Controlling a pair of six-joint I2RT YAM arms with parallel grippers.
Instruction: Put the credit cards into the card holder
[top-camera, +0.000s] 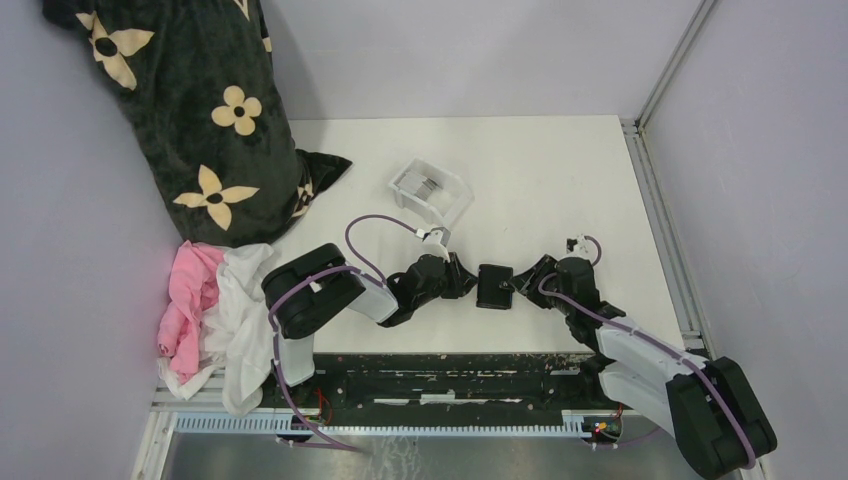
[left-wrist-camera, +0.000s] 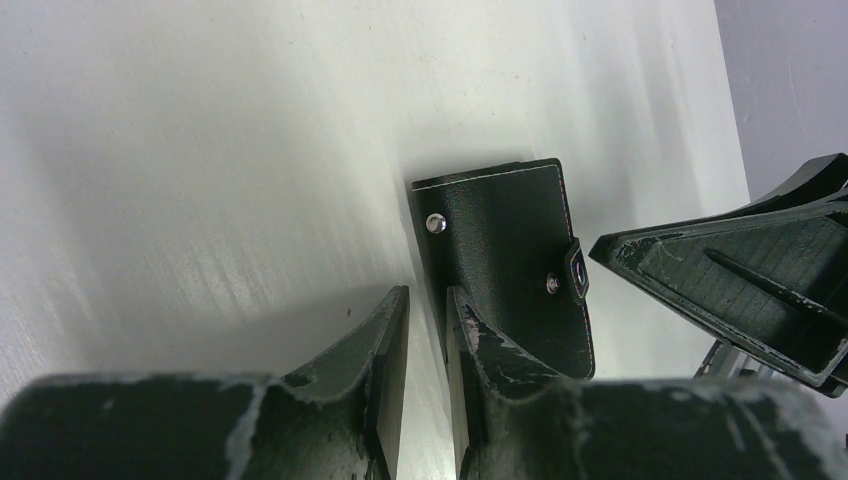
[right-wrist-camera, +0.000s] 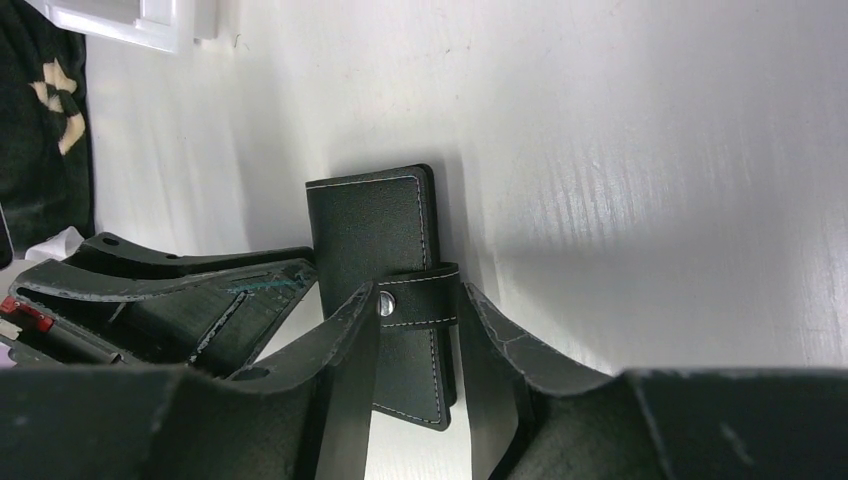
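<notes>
The black card holder lies flat on the white table between my two grippers. A stitched strap with a metal snap crosses its cover in the right wrist view; whether it is fastened I cannot tell. My right gripper is open at the holder's strap side, the strap showing between its fingertips. At the opposite edge, my left gripper stands slightly open, one fingertip in front of the holder's edge and nothing held. No credit card can be made out clearly; small pale flat things lie in the white tray.
Behind the left gripper stands the white tray. A dark flowered cloth hangs at the back left, with pink cloth and white cloth below it. The table's back right is clear.
</notes>
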